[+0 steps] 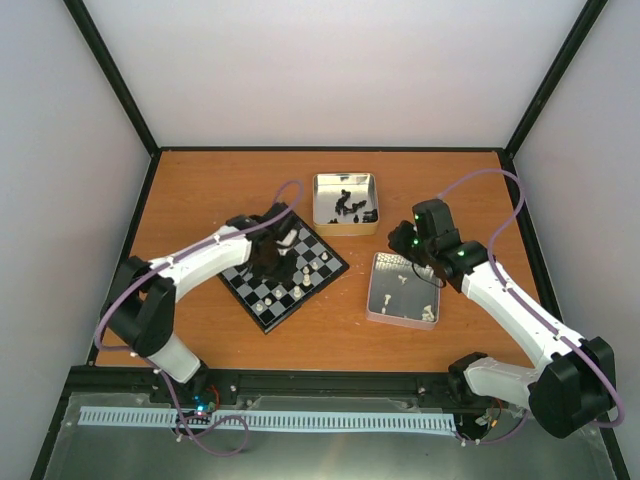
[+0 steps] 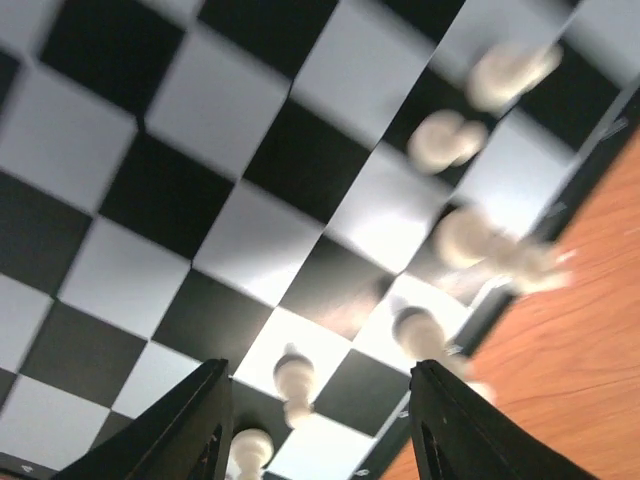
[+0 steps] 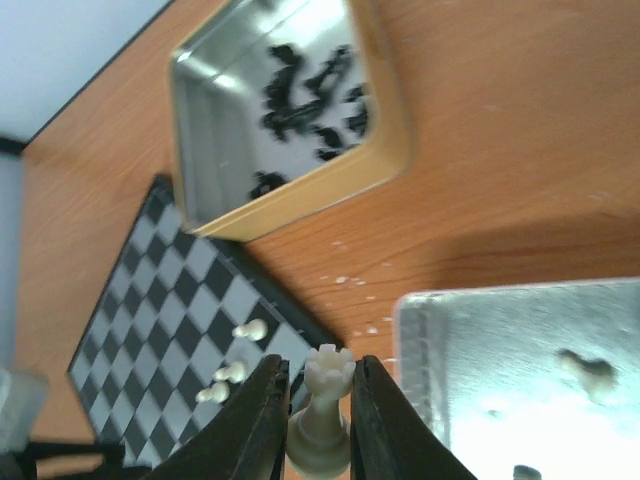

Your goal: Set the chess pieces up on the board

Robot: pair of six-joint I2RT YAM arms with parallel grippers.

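Observation:
The chessboard (image 1: 330, 268) lies at centre left with several white pieces standing on it. My left gripper (image 1: 275, 262) is over the board; in the left wrist view its fingers (image 2: 200, 430) are apart, with white pieces below, among them a pawn (image 2: 295, 385) between and beyond the tips. My right gripper is shut on a white chess piece (image 3: 320, 440) with a crown-like top, held above the edge of the pink-rimmed tray (image 1: 402, 320).
A yellow-rimmed box (image 1: 345, 228) of black pieces stands behind, between the arms. The tray under my right gripper holds a few white pieces. Bare wood surrounds the board and containers.

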